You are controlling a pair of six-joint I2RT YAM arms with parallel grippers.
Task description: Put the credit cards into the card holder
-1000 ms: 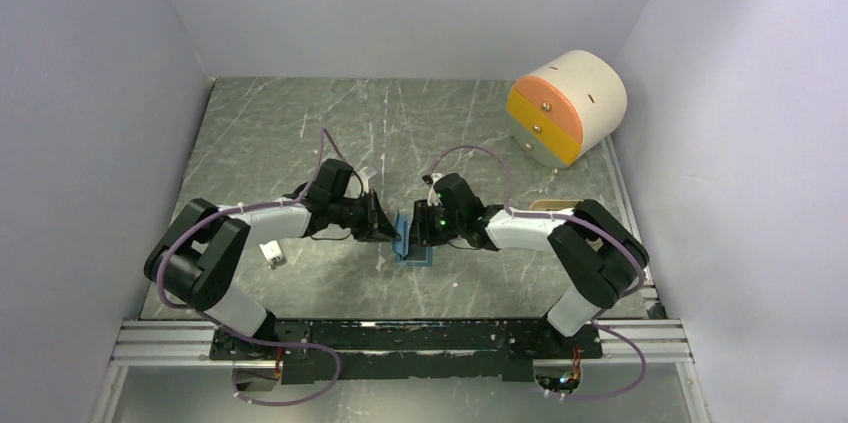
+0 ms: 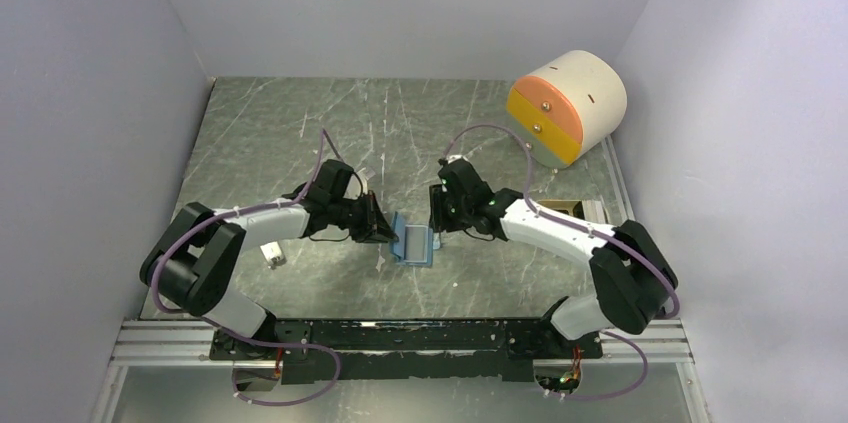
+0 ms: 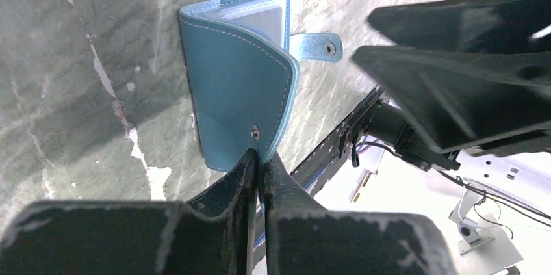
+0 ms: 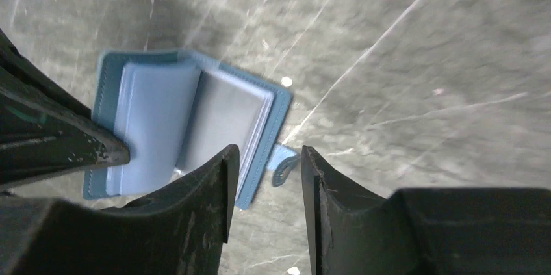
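Note:
The blue card holder (image 2: 418, 245) lies on the table between the two arms, its cover folded up. My left gripper is shut on the free edge of that cover (image 3: 234, 86). Inside, pale clear sleeves (image 4: 224, 122) show in the right wrist view; whether a card sits in them I cannot tell. Over the holder's right edge, by its snap tab (image 4: 281, 160), my right gripper stands part open with nothing visible between its fingers. No loose credit card can be made out.
A tan box (image 2: 560, 207) stands partly behind the right arm, with a white item (image 2: 594, 211) beside it. The striped drawer barrel (image 2: 570, 108) is at the back right, a small white object (image 2: 272, 255) at the left. The table's back middle is clear.
My right gripper has moved right, from over the holder's middle to its right edge, uncovering the inner sleeves. The left gripper has stayed at the cover.

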